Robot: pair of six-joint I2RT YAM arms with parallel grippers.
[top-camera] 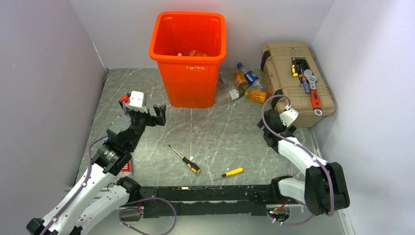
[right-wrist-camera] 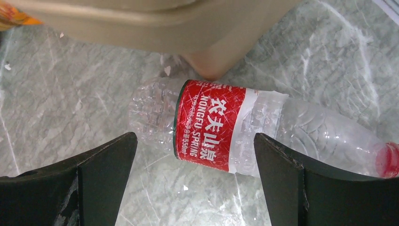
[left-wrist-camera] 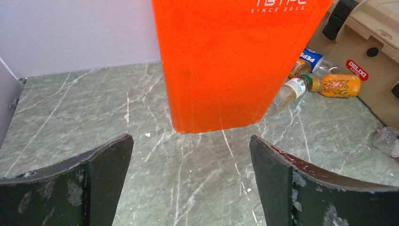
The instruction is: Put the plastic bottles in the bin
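Observation:
The orange bin (top-camera: pixel 188 83) stands at the back with some bottles inside. Beside it lie several bottles, including an orange juice bottle (top-camera: pixel 255 95), a Pepsi bottle (top-camera: pixel 251 77) and a clear bottle (top-camera: pixel 227 97). In the right wrist view a red-labelled water bottle (right-wrist-camera: pixel 207 125) lies under my right gripper, which is open with the bottle between and beyond its fingers, beside the case. The top view mostly hides this bottle. My left gripper is open and empty, over bare floor left of the bin's front.
A tan case (top-camera: pixel 288 103) with tools on top fills the back right. Two screwdrivers, one black-yellow (top-camera: pixel 191 165) and one yellow (top-camera: pixel 235 172), lie at the front middle. The floor between them and the bin is clear.

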